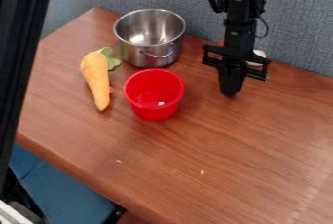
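Note:
My black gripper [229, 84] hangs at the back right, its tip low over the wooden table [221, 160], right of a red plastic bowl [154, 105]. It appears shut, with nothing visible between its fingers. Left of the bowl lies a yellow carrot-like toy [95, 77] with green leaves. Behind the bowl stands a steel pot [150, 49].
A grey padded wall [302, 28] runs along the back. The front and right of the tabletop are clear. A dark frame [19, 33] edges the left of the view, with blue material below the table's left edge.

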